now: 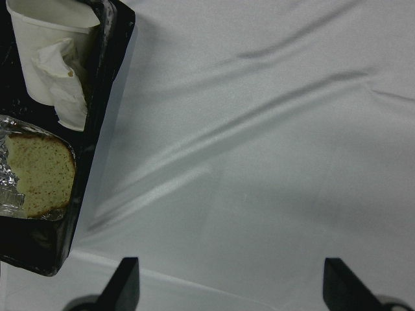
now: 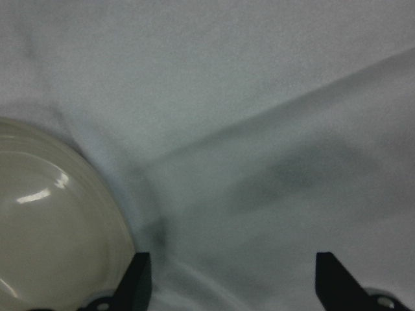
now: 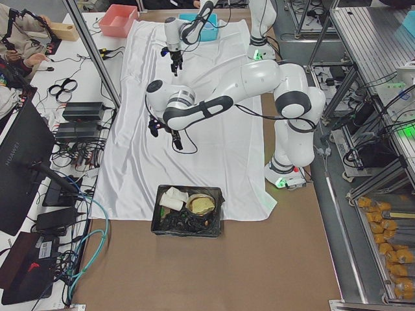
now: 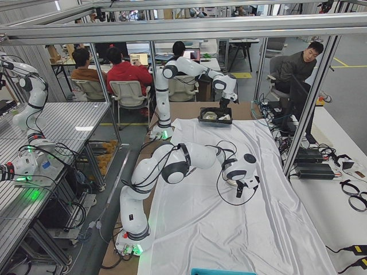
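My left gripper (image 3: 165,136) hangs open over the white cloth (image 3: 227,162), empty. The black tray (image 3: 214,223) holds a white cup (image 1: 45,26), crumpled tissue (image 1: 68,97) and bread (image 1: 39,175) on foil, seen at the left of the left wrist view. My right gripper (image 3: 174,61) is open at the far part of the cloth, with a pale round dish (image 2: 52,227) beside it at the lower left of the right wrist view. This dish is mostly hidden behind the arm in the camera right view.
A blue bin (image 3: 209,32) stands at the far end, partly behind the right arm. A pink bin (image 3: 118,19) is on the side table. Monitors, cables and metal posts line the cloth's sides. Much of the cloth is clear.
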